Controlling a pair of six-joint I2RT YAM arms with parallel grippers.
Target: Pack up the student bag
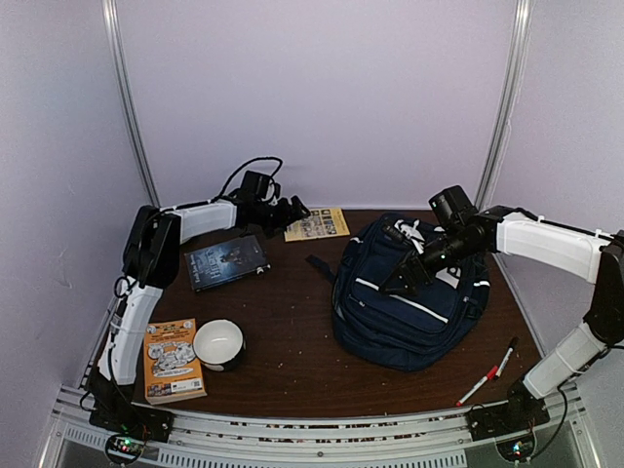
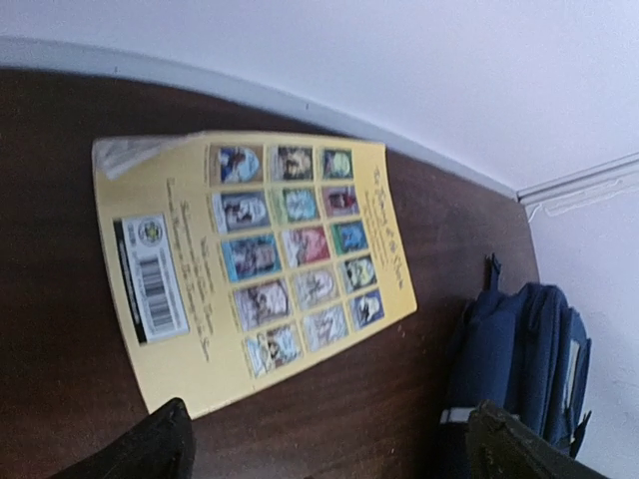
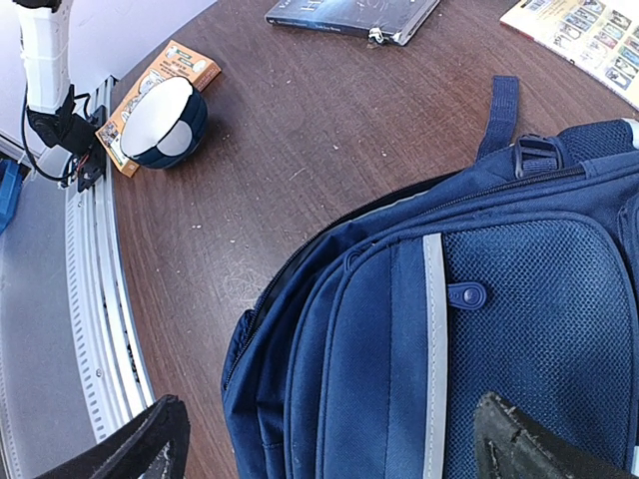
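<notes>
Flat on the table at the back lies a yellow book (image 1: 317,224), its back cover with a barcode and small portraits up in the left wrist view (image 2: 290,249). My left gripper (image 1: 294,213) is over its left end, fingers open and nothing between the fingers. The navy backpack (image 1: 390,331) lies on the right of the table, a zipper running along its side in the right wrist view (image 3: 389,299). Above the bag hovers my right gripper (image 1: 403,275), open and empty. Left of centre rests a dark book (image 1: 227,262).
An orange book (image 1: 174,361) lies at the front left, with a white bowl (image 1: 218,343) beside it. Two markers (image 1: 478,385) lie at the front right. The table between bowl and backpack is clear. Walls bound the back and sides.
</notes>
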